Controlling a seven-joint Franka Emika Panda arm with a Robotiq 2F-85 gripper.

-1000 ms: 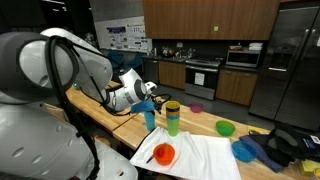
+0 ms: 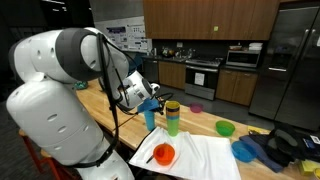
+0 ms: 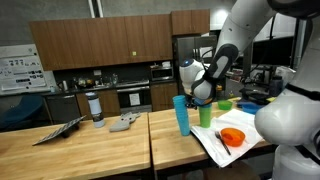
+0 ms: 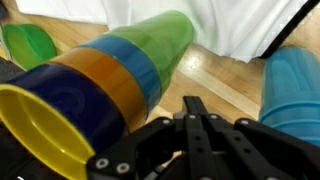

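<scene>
A stack of cups (image 4: 130,75), green, blue, orange, dark blue and yellow, fills the left of the wrist view. In exterior view 1 the same stack (image 2: 172,118) stands upright on the table beside the white cloth. A blue cup (image 4: 292,92) is at the right of the wrist view. It shows as a tall blue cup (image 3: 181,115) in exterior view 2. My black gripper is shut between stack and blue cup, with nothing visible between its fingertips. Whether it touches either one is unclear.
An orange bowl (image 2: 164,154) rests on the white cloth (image 2: 205,158). Farther off are a green bowl (image 2: 225,128), a pink bowl (image 2: 196,107) and a blue dish (image 2: 243,151). Wooden table (image 3: 80,142) stretches out to the left in exterior view 2, with a canister, a grey cloth and a dark object along its far side.
In exterior view 1 the arm's elbow and forearm have shifted to the right over the last second. The cups and bowls appear unmoved.
</scene>
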